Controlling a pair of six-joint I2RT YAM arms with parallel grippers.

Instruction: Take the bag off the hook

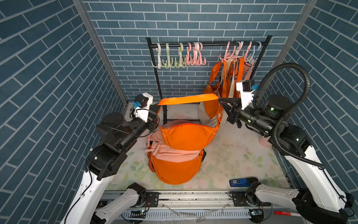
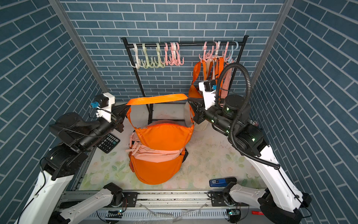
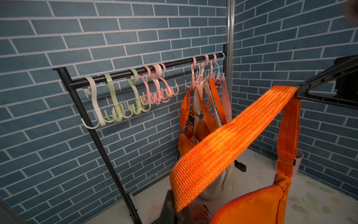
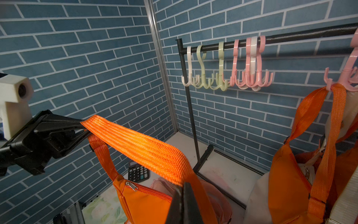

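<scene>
An orange bag hangs by its strap between my two grippers, its body low over a pink-and-orange backpack on the table. My left gripper is shut on the strap's left end, my right gripper on its right end; both appear in the top views, and the strap runs across both wrist views. More orange and cream bags hang from pink hooks at the rack's right.
The black rack carries white, green and pink hooks on its left part, with nothing hanging from them. A blue device lies at the front right, a calculator at the left. Brick-patterned walls enclose the table; its right part has some free room.
</scene>
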